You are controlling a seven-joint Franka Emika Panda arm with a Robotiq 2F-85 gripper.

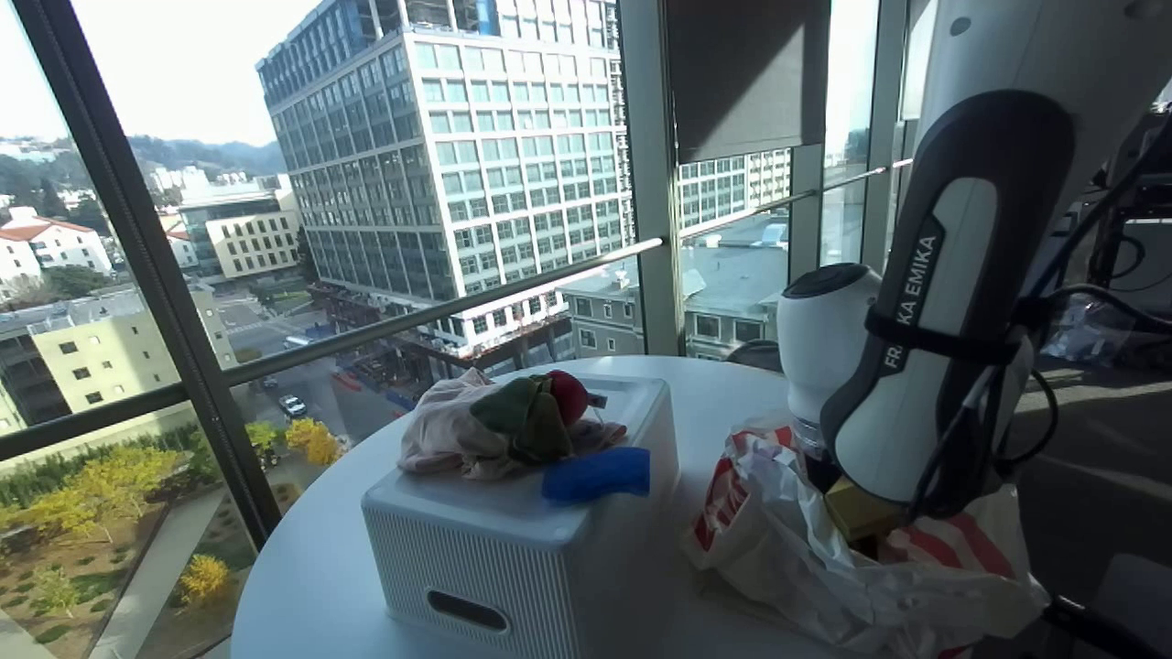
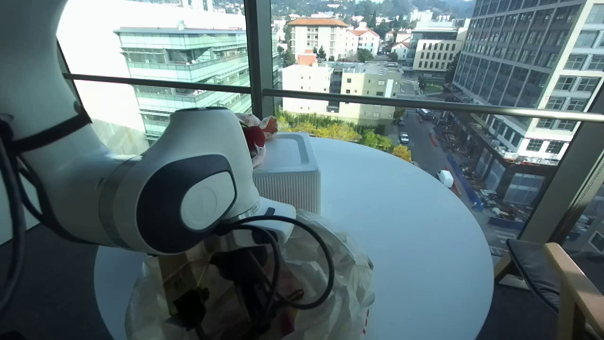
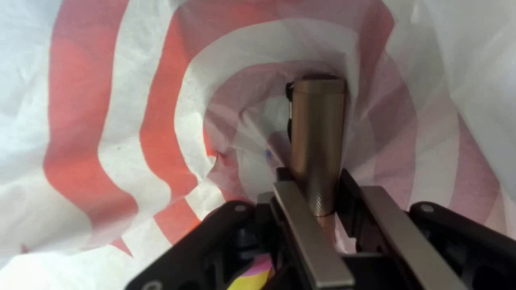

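Note:
Inside a crinkled white bag with red stripes, my gripper is shut on a bronze metallic cylinder. Its two fingers press on the cylinder's near end, while the far end points deeper into the bag. A dark clip-like part shows along the cylinder's left side. From outside, the bag stands on the round table with the arm reaching down into it. The fingertips and the cylinder are hidden in both exterior views.
Beside the bag stands a white ribbed box. On its lid lie a pale cloth, a green cloth, a red round thing and a blue piece. The white table is bare on the window side.

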